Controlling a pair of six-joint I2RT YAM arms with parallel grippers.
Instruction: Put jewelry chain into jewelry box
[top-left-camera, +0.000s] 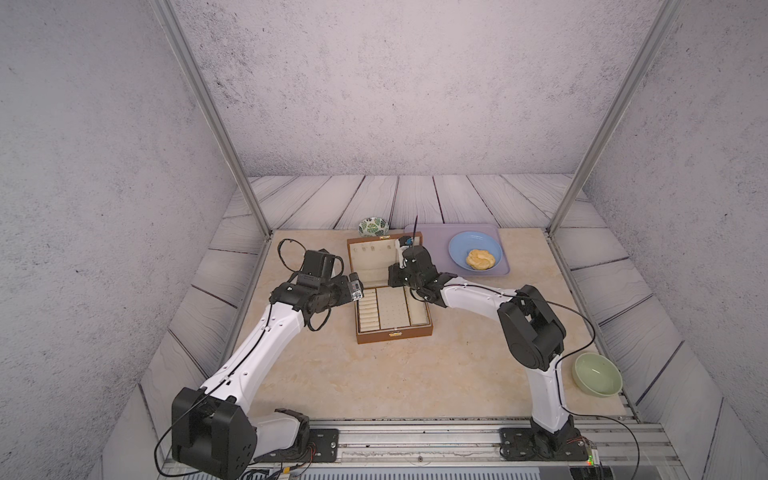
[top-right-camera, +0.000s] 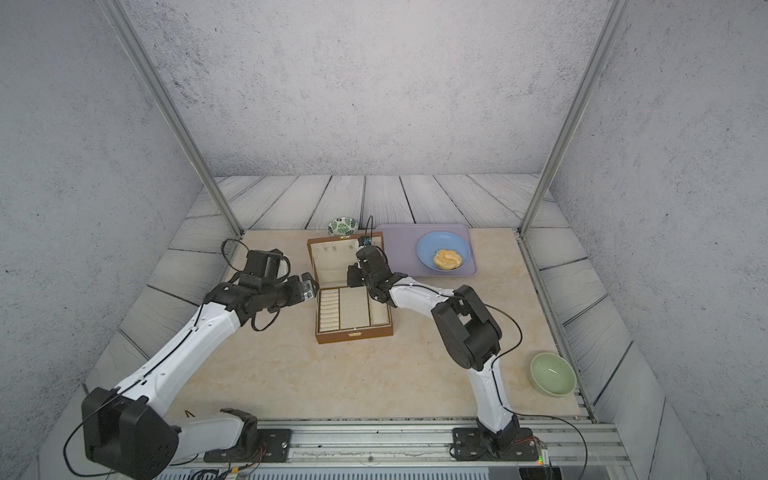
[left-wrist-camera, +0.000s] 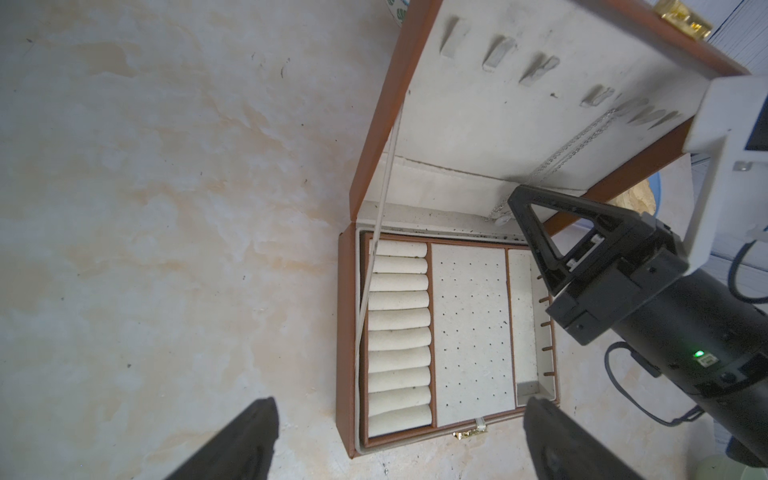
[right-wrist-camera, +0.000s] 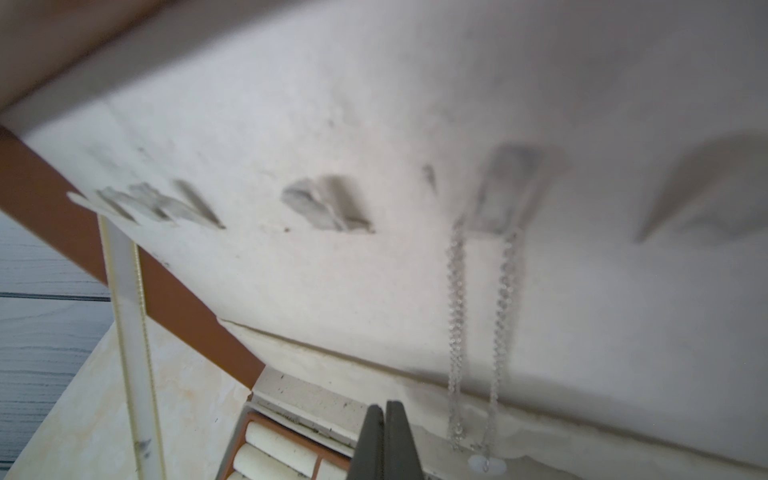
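The jewelry box (top-left-camera: 432, 331) stands with its lid (left-wrist-camera: 496, 96) raised. From a hook tab (right-wrist-camera: 505, 188) on the lid lining hangs the silver necklace chain (right-wrist-camera: 456, 320), its two strands reaching down to the lid's hinge side. My right gripper is shut, nothing visible between its fingertips; the chain hangs apart from it, to its right in the right wrist view. Seen from the left wrist, the right gripper's tip is by the lid's lower lining, near the chain. My left gripper is open and empty, its fingers blurred and wide apart, left of the box in the top views.
A lilac tray (top-left-camera: 436, 256) with a blue plate (top-left-camera: 460, 240) stands behind the right arm. A patterned bowl (top-left-camera: 373, 226) sits behind the lid, a green bowl (top-left-camera: 597, 374) at far right. A ribbon (right-wrist-camera: 132, 320) joins lid and base. The table front is clear.
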